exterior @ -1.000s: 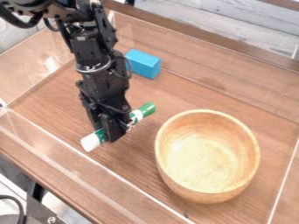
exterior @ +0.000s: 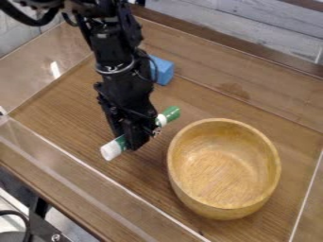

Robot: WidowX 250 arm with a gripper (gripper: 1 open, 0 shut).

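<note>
My black gripper (exterior: 132, 129) is low over the wooden table, shut on a white-and-green cylindrical object (exterior: 112, 149) that lies diagonally, its green end (exterior: 171, 114) pointing toward the upper right. The middle of the cylinder is hidden behind the fingers. A large pale yellow bowl (exterior: 225, 167) stands close to the right of the gripper.
A blue block (exterior: 161, 71) sits behind the arm, toward the back. The wooden table (exterior: 70, 113) is clear to the left and at the back right, with a raised edge along the back and the left.
The gripper with the cylinder has moved slightly right and up in the view, nearer the bowl, over the last second.
</note>
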